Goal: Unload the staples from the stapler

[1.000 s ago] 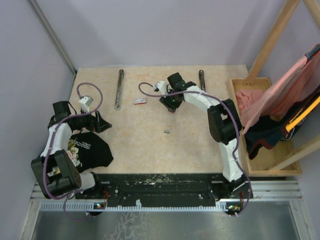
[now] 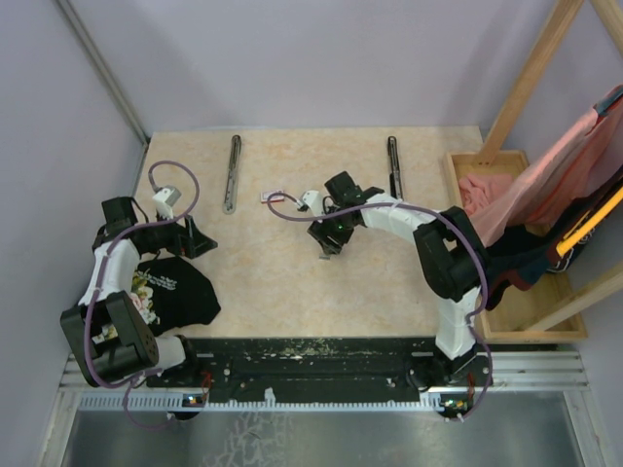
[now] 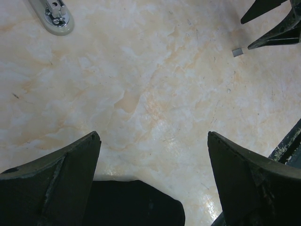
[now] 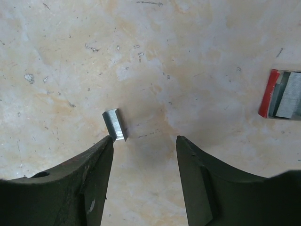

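A long grey stapler lies at the back left of the table; its near end shows at the top left in the left wrist view. A short silver strip of staples rests loose on the tabletop. My right gripper is open above it, with the strip close to the left fingertip and outside the gap. From the top view, the right gripper partly overhangs the strip. My left gripper stands open at the left, with bare table between its fingers.
A small red-and-white box holding silver strips lies near the middle. Another dark, long tool is at the back right. Black cloth covers the front left; a wooden bin stands right. The front middle is clear.
My right gripper has moved toward the front of the table, from well behind the loose strip to just over it. The left arm and the stapler have stayed still.
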